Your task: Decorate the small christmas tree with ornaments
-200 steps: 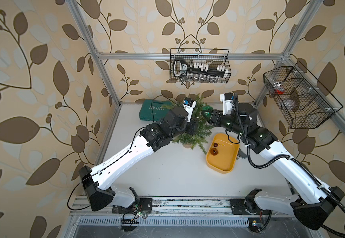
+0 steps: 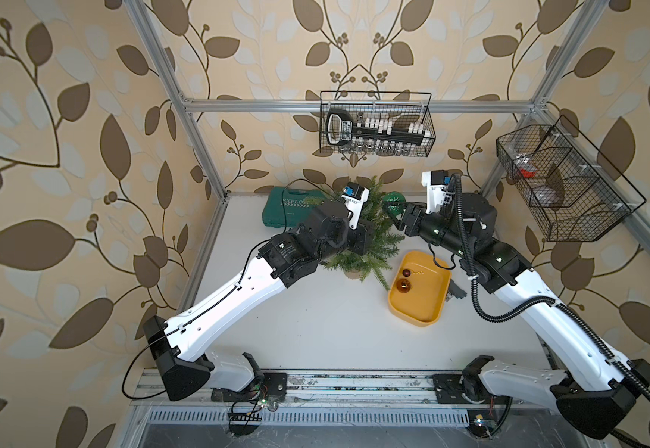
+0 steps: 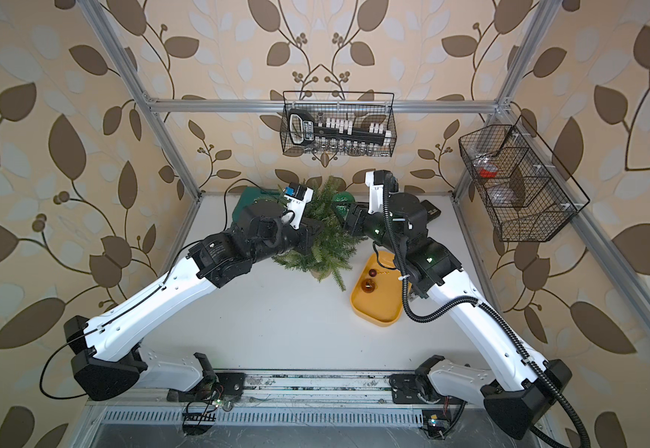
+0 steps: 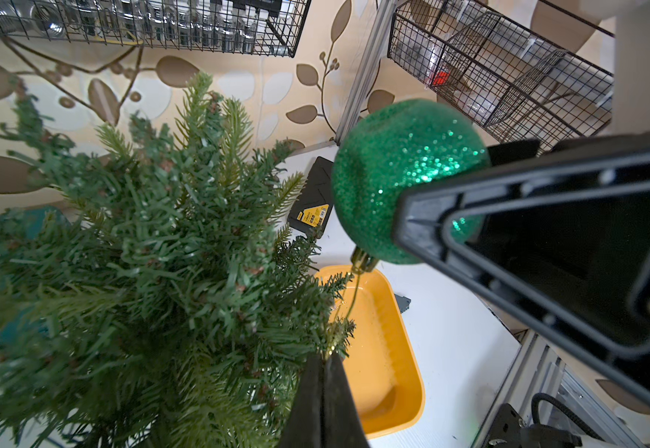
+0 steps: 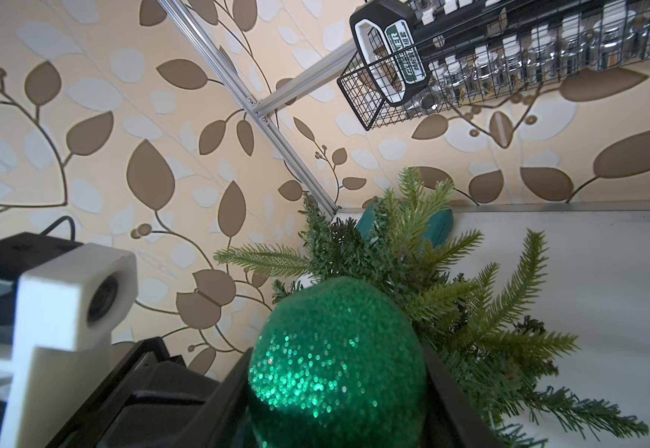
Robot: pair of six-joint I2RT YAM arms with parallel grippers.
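Note:
The small tree (image 2: 362, 254) stands mid-table, partly behind my left arm. A glittery green ball (image 4: 407, 179) hangs beside its upper right branches at my right gripper (image 2: 399, 212), whose fingers are around the ball in both wrist views. From the ball's cap a thin gold string runs down to the tips of my left gripper, which are shut together on it at the branches' edge. The ball covers much of the right fingers in the right wrist view (image 5: 336, 358).
A yellow tray (image 2: 422, 306) with dark red ornaments (image 2: 404, 285) lies right of the tree. A green case (image 2: 280, 207) sits behind at left. Wire baskets (image 2: 377, 123) hang on the back and right walls. The front table is clear.
The right arm and green ball moved slightly right and a little up. The left arm has shifted very slightly.

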